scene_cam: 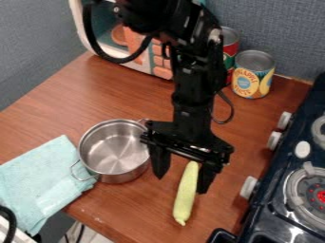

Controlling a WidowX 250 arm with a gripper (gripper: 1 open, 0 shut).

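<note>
My black gripper (184,163) is lowered over the wooden counter, its two fingers spread apart, one beside the steel pot's right side and one right of the pale yellow vegetable's upper end. The pale yellow vegetable (185,197), perhaps corn, lies lengthwise on the counter below and between them, with nothing visibly gripped. The steel pot (109,151) stands just left of the gripper.
A light blue towel (38,180) lies at the left. A black stove (287,199) borders the right. Two cans, one (253,78) with a yellow label, stand at the back beside a toy kitchen-like box (124,57). The back middle counter is clear.
</note>
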